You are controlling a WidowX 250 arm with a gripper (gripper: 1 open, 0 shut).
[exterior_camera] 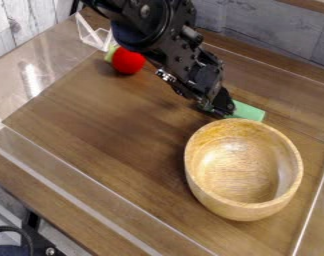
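My black arm reaches down from the top of the camera view, with the gripper [216, 102] low over the table at a light green object [246, 113] lying behind the bowl. The fingertips are dark and partly hidden, so I cannot tell if they hold it. A wooden bowl [242, 172] stands at the right front. A red round object [127, 62], with some light green beside it, sits at the back left, partly behind the arm.
The wooden table [91, 130] is clear at centre and left. A clear, angular plastic piece [93, 36] is at the back left. Grey walls bound the back.
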